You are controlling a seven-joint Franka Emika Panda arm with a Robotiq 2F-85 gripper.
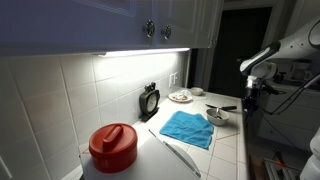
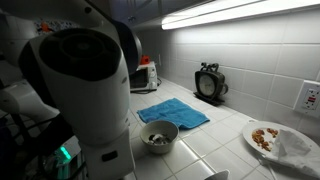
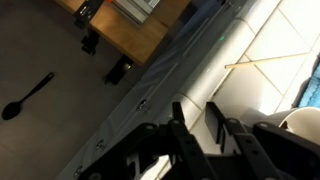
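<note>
At the far right of exterior view 1, my gripper (image 1: pixel 251 106) hangs beside the counter's edge, beyond the bowl. In the wrist view the gripper shows two dark fingertips with a narrow gap; nothing clear appears between them. A white bowl (image 1: pixel 217 120) stands on the counter close by, and its contents are hard to make out. Part of the bowl (image 3: pixel 303 121) shows right of the fingers in the wrist view. A dark spoon (image 3: pixel 14 110) lies on the floor, apart from the gripper. Exterior view 2 hides the gripper behind the white arm.
A blue towel (image 1: pixel 187 128) lies flat on the white counter (image 2: pixel 205 152). A red pot (image 1: pixel 113 148) stands at the near end. A plate of food (image 2: pixel 262 137) sits by the wall. On the counter lies a thin wooden stick (image 3: pixel 252 63).
</note>
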